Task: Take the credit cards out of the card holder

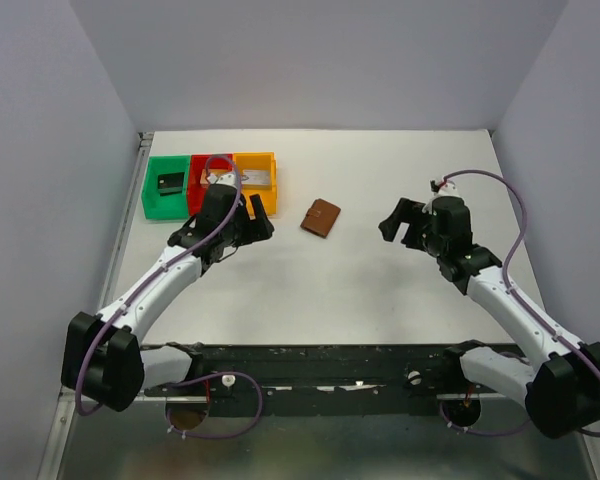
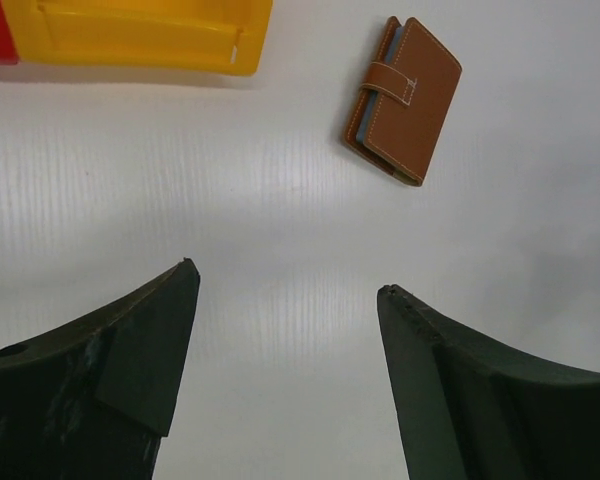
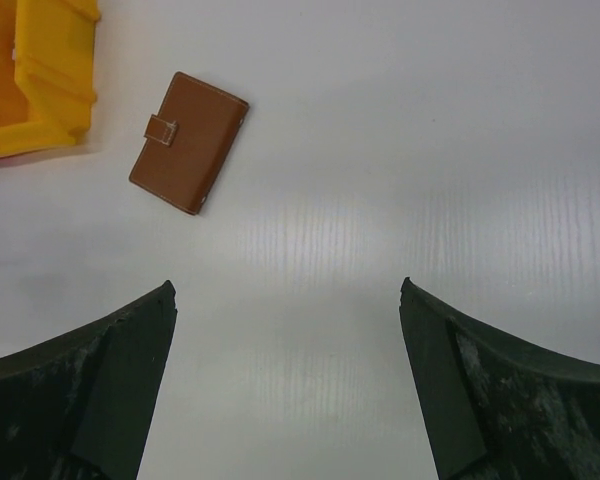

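A brown leather card holder [image 1: 320, 217] lies closed on the white table between the two arms; its strap [image 2: 389, 82] is folded over one long edge in the left wrist view. My left gripper [image 1: 264, 217] hovers to the left of it, fingers apart and empty. Off to the right, my right gripper [image 1: 395, 228] stands open above the table, nothing between its fingers. In the right wrist view the card holder [image 3: 190, 142] shows at upper left, beyond the fingertips. No separate credit card can be made out inside the holder.
At the back left stand green [image 1: 164, 207], red [image 1: 196, 200] and yellow [image 1: 272, 165] bins. The green one holds a dark item [image 1: 170, 184], the yellow one a pale item [image 1: 256, 178]. Free table surrounds the card holder.
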